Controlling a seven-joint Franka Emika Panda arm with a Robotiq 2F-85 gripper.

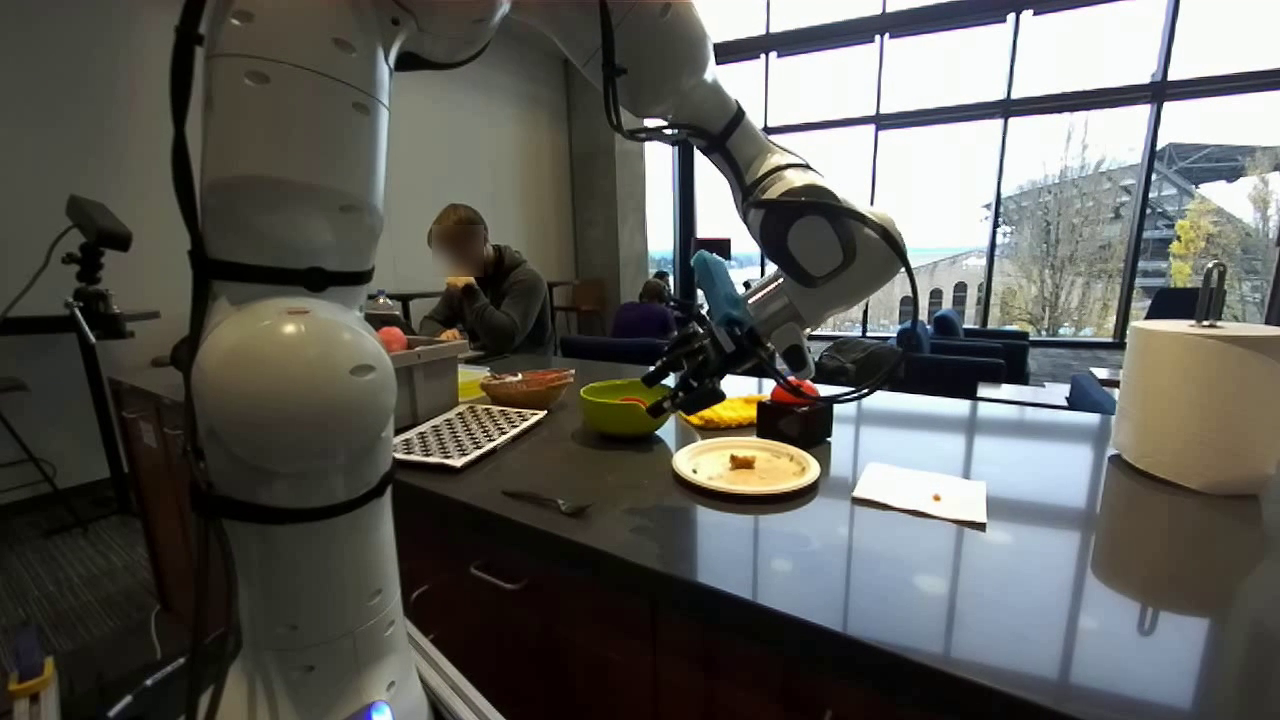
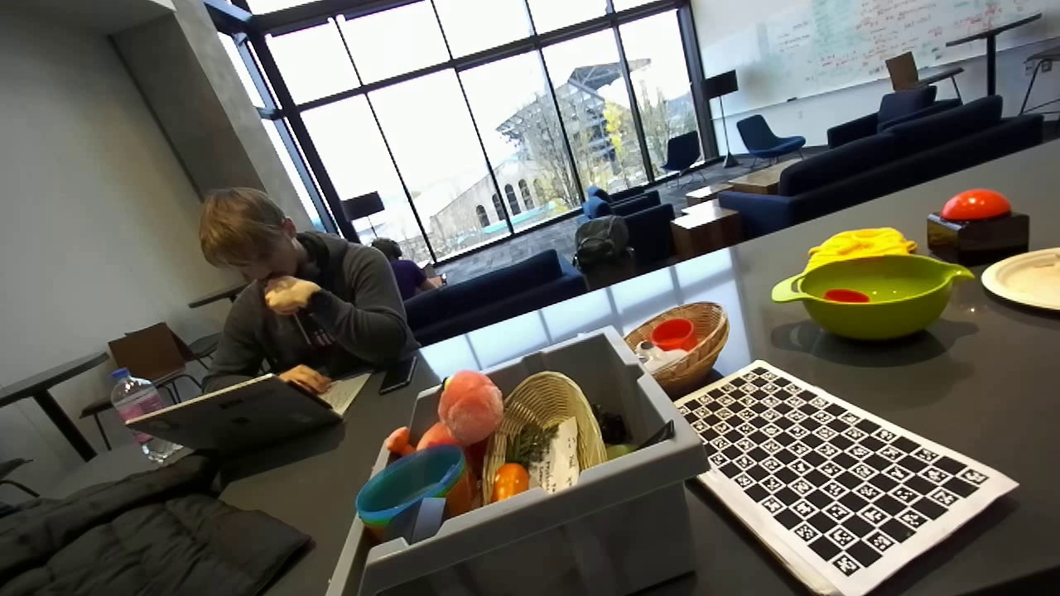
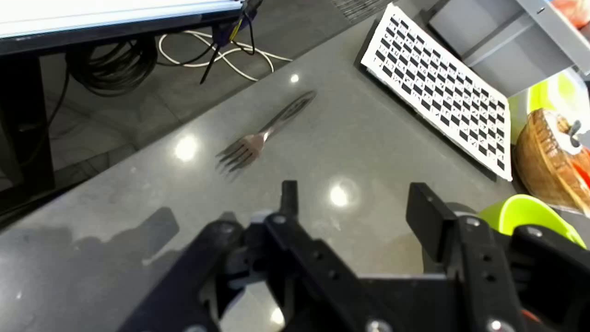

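A metal fork (image 1: 548,502) shows at the counter's near edge in exterior view 1, clear of my gripper (image 1: 655,392). In the wrist view the same fork (image 3: 255,143) appears ahead of the fingers, tines toward the lower left; whether it is fully at rest on the surface is hard to tell. My gripper is open, with a wide empty gap between its fingers. It hangs above the counter near the green bowl (image 1: 624,409) and the paper plate (image 1: 708,476), which bears a small brown food piece (image 1: 743,462).
Behind the plate stand a yellow cloth (image 1: 723,414) and a red-topped black box (image 1: 794,421). Left of the bowl are a checkered board (image 1: 470,433), a basket (image 1: 528,388) and a grey bin (image 2: 556,526). A napkin (image 1: 921,492) and paper towel roll (image 1: 1200,406) are right.
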